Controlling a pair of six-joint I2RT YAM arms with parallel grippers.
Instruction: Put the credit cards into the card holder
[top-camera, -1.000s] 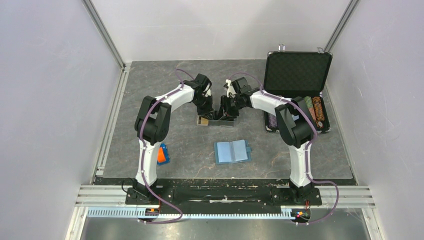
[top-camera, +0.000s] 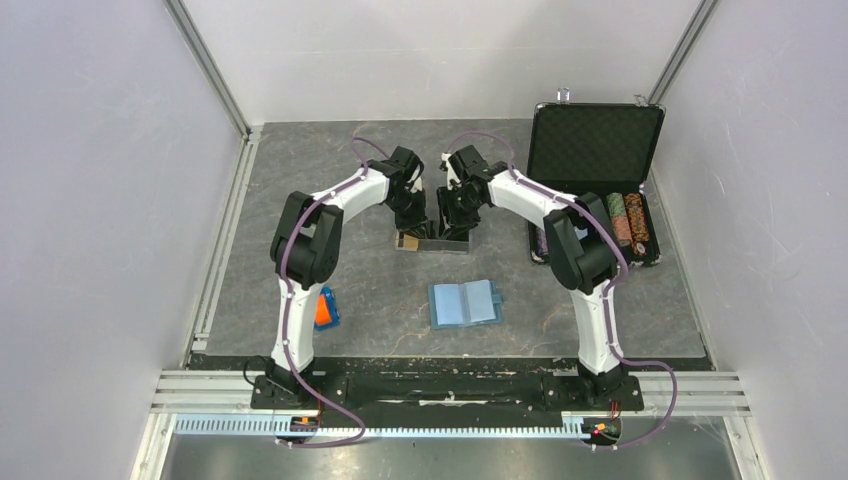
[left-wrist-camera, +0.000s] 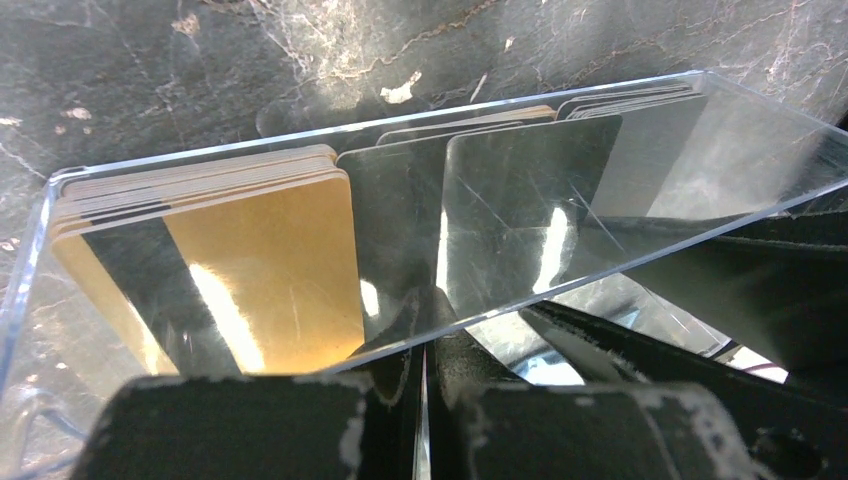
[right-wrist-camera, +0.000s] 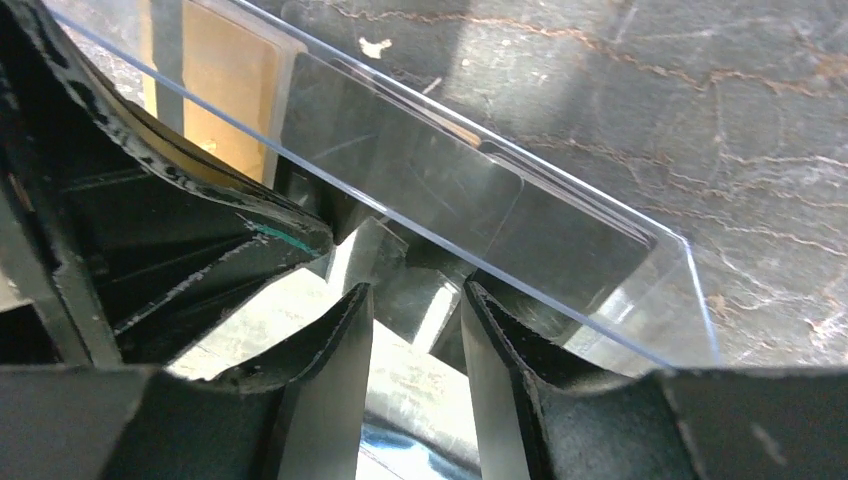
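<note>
A clear plastic tray holds stacks of gold cards and dark cards, also seen in the right wrist view. My left gripper is shut at the tray's near side, nothing visible between its fingers. My right gripper stands part open over the tray's near side by the dark cards, nothing clearly held between its fingers. The open blue card holder with pale pages lies on the table in front of the tray.
An open black case with chip rows stands at the right. A blue-and-orange object lies at the front left. Free table surrounds the card holder.
My right arm has shifted slightly at the tray, its wrist moving left and a little upward in the top view. My left arm looks unchanged.
</note>
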